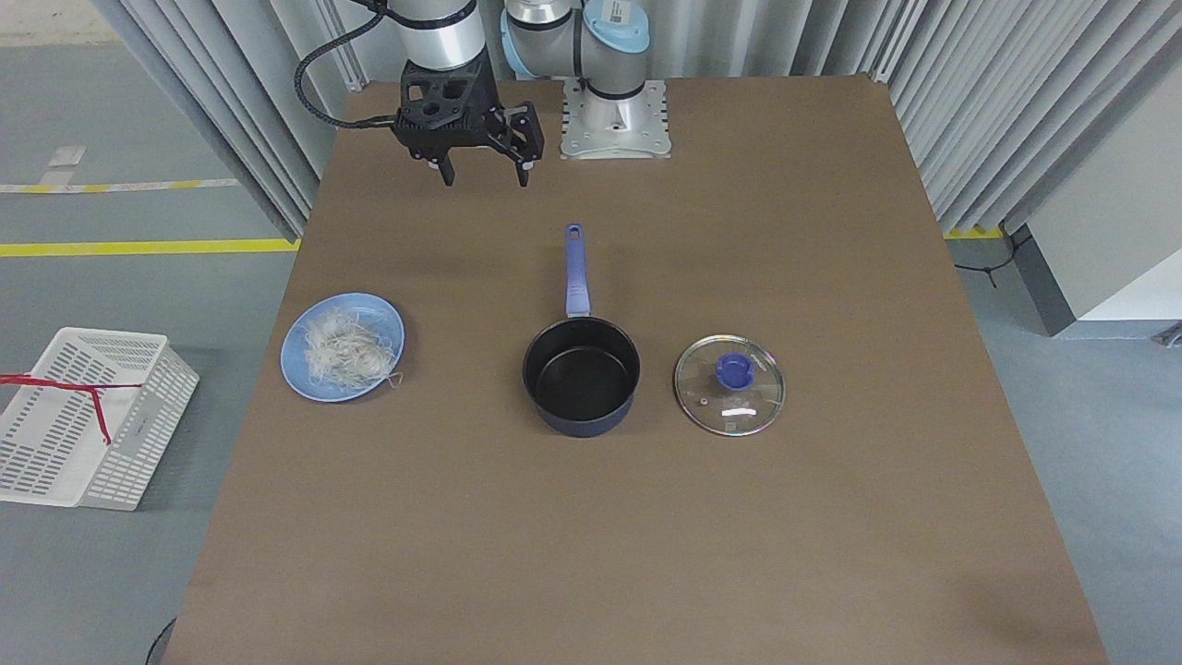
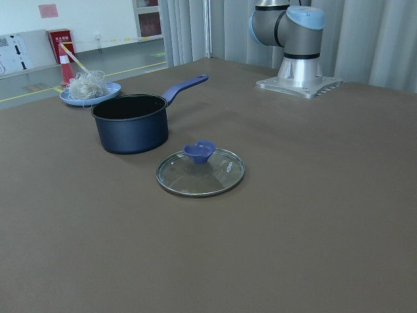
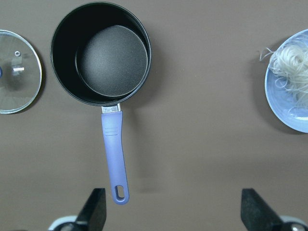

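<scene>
A dark saucepan (image 1: 579, 377) with a blue handle (image 1: 576, 272) stands mid-table, its handle pointing back toward the robot. A glass lid (image 2: 199, 176) with a blue knob lies beside it. A blue plate (image 1: 301, 355) holds white noodle-like strands (image 3: 293, 67) on the pan's other side. My gripper (image 1: 484, 175) hangs over the back of the table, above and behind the plate and pan. In the wrist view its two fingers stand wide open with nothing between them, the pan handle lying below.
The brown table (image 1: 665, 532) is otherwise bare at the front and right. The robot base (image 1: 616, 131) is bolted at the back edge. A white basket (image 1: 144, 443) sits off the table at the left.
</scene>
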